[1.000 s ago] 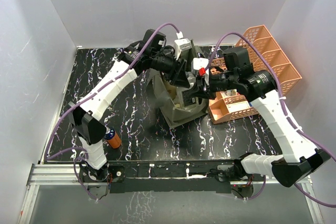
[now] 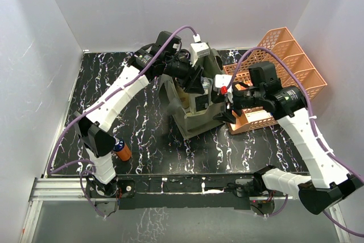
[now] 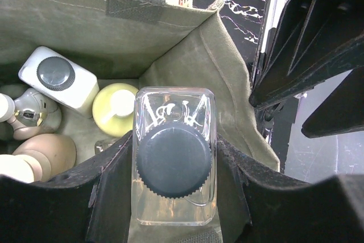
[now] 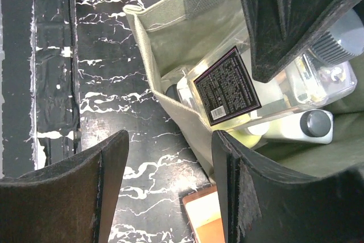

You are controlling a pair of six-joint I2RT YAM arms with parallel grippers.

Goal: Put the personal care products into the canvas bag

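Note:
My left gripper (image 2: 193,83) is shut on a clear bottle with a dark cap, held in the olive canvas bag (image 2: 187,120); its black label shows in the right wrist view (image 4: 224,86). Beneath it in the left wrist view lie a white bottle (image 3: 79,86), a yellow jar (image 3: 108,112), a pump bottle (image 3: 40,118) and a beige bottle (image 3: 60,152). My right gripper stands open at the bag's right rim, nothing between its fingers.
An orange basket (image 2: 301,72) stands right of the bag. An orange bottle (image 2: 122,152) is at the table's front left. But for the orange bottle, the table (image 2: 136,118) is clear left of and before the bag.
My right gripper has drawn away from the held bottle toward the right and front. My left gripper stays in nearly the same place with the bottle.

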